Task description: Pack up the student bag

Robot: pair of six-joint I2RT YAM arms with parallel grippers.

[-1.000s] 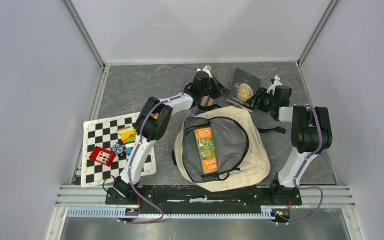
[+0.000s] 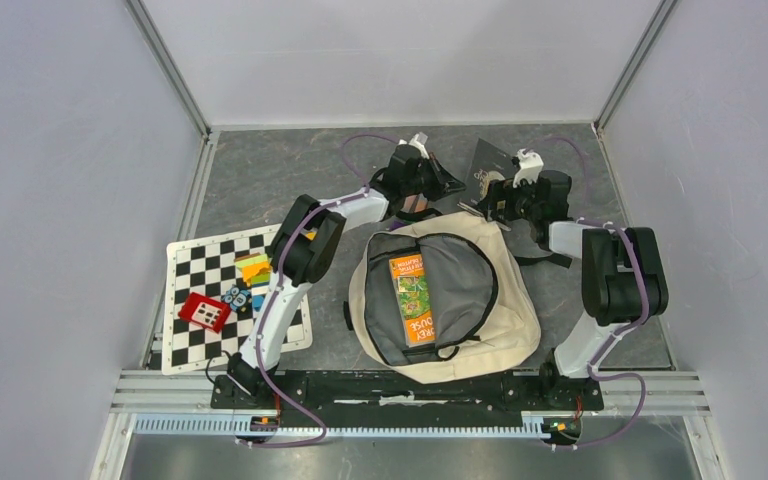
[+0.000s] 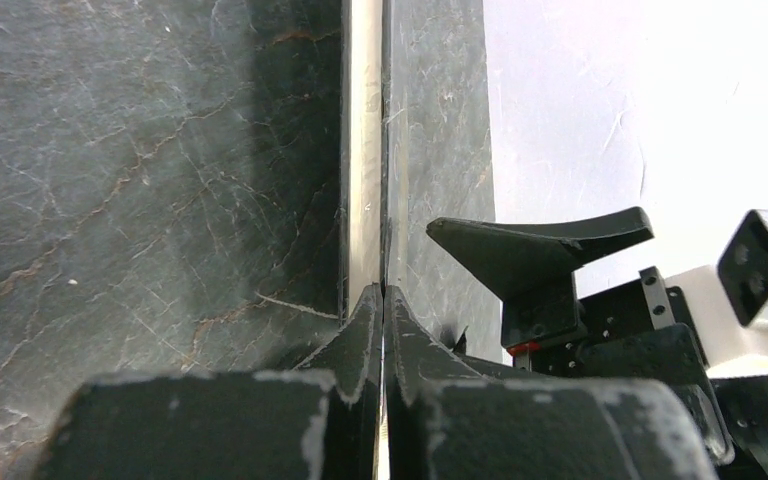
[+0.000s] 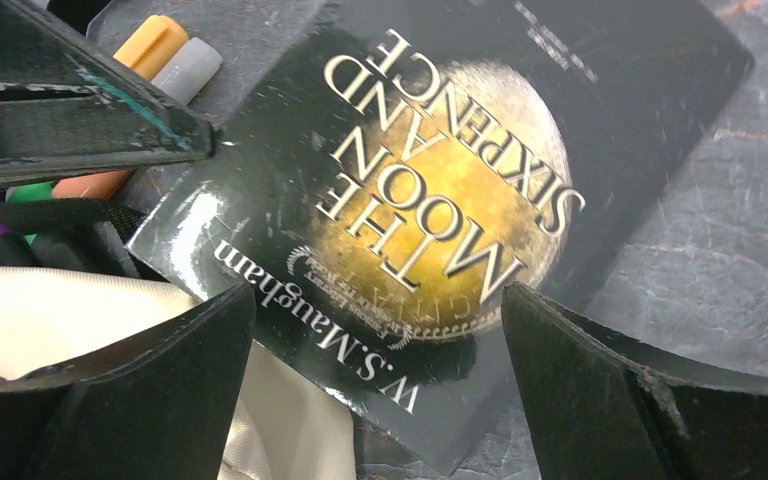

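The black book (image 4: 440, 180), titled The Moon and Sixpence, stands tilted at the back of the table, cover towards the right wrist camera. In the left wrist view it is seen edge-on, its pale page edge (image 3: 364, 150) running up from the fingertips. My left gripper is shut on the book's edge, holding it between the tips. My right gripper is open at the book's lower end, a finger on either side of the author's-name corner in view. The beige bag (image 2: 515, 310) lies unzipped, an orange-green book (image 2: 413, 300) inside.
A clear case of markers (image 4: 175, 65) sits left of the black book. At the far left, a checkered board (image 2: 185, 345) carries a red item (image 2: 205, 312) and other small things. The back wall is near the book; the back-left table is bare.
The black book has tilted. My right gripper has moved up and left, towards the book; the left gripper has moved a little, staying shut.
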